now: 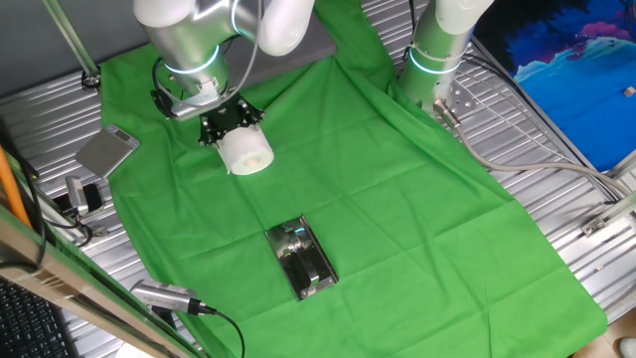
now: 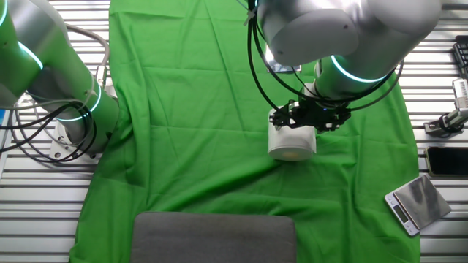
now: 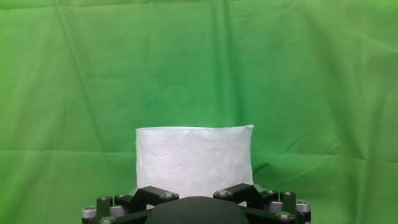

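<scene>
A white roll-shaped piece (image 1: 243,151) is at my gripper (image 1: 231,124), its round end with a pale brownish centre facing away from the gripper. In exterior view 2 the white roll (image 2: 291,142) shows just below the black finger linkages of my gripper (image 2: 311,117). In the wrist view the roll (image 3: 194,158) lies straight ahead, centred between the two spread linkages. The fingertips are hidden, so whether they press on the roll cannot be told. Whether the roll touches the cloth is also unclear.
A shiny metal tray-like box (image 1: 302,259) lies on the green cloth (image 1: 417,229). A small scale (image 1: 107,151) lies across the cloth's edge. My own arm's base (image 1: 429,75) stands across from my gripper, and a grey pad (image 2: 212,237) covers one end of the cloth. Much cloth is bare.
</scene>
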